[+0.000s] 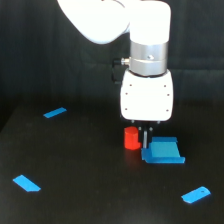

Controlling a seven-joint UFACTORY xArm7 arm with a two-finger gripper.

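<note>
A small red block point(131, 138) stands on the dark surface, close to the left side of a blue square tray point(164, 156). My gripper point(146, 139) points down beside the red block, over the tray's back left part. Its fingers are small and dark here, and how far apart they stand is unclear. The block shows to the left of the fingers; whether they touch it cannot be made out.
Three blue strips lie on the dark surface: one far left point(55, 112), one near left point(26, 183) and one near right point(196, 194). Much of the surface on the left and in front is bare.
</note>
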